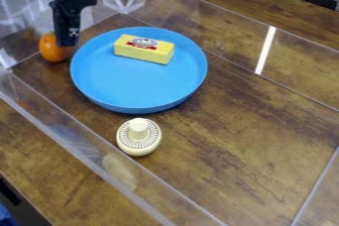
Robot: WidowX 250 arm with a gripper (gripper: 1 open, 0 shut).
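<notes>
A dark gripper (69, 24) is at the upper left, just above an orange round object (56, 50) that sits left of the blue plate. Whether its fingers are open or shut is hard to see. The blue plate (139, 90) holds a yellow box (143, 49) with a printed label on its rear part. A white knob-like object (139, 137) stands in front of the plate.
The wooden table (245, 141) is clear to the right and front right. Transparent walls or edges run along the left side and lower left.
</notes>
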